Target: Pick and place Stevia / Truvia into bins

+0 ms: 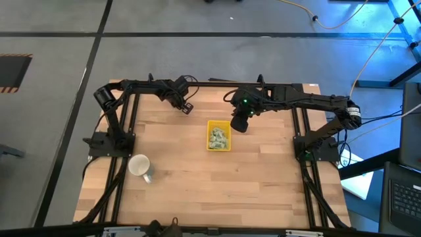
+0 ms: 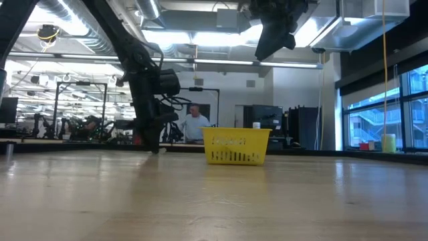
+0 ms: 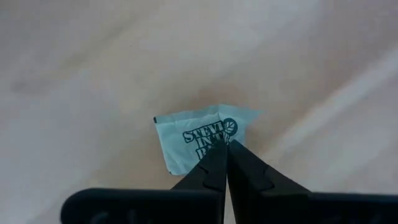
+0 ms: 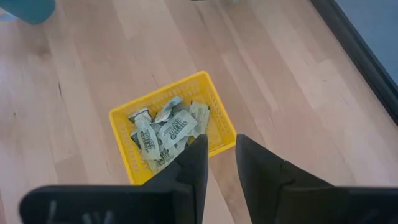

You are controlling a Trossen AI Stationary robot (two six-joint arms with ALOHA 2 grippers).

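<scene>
In the left wrist view a pale blue-green Stevia packet (image 3: 186, 140) with dark print lies against the wood, and my left gripper is shut on its near right part. From the high view, the left gripper (image 1: 187, 108) is down at the far left of the table, where the packet cannot be made out. A yellow basket (image 4: 121, 149) holds several similar packets (image 4: 176, 126). Above the table beside this basket, my right gripper stands open, its fingers apart with nothing between them.
A teal mug, white inside, stands at the table's left side, well nearer than the basket. Black frame rails (image 1: 122, 164) run along the table's sides. Bare wood (image 1: 217, 187) fills the middle and front.
</scene>
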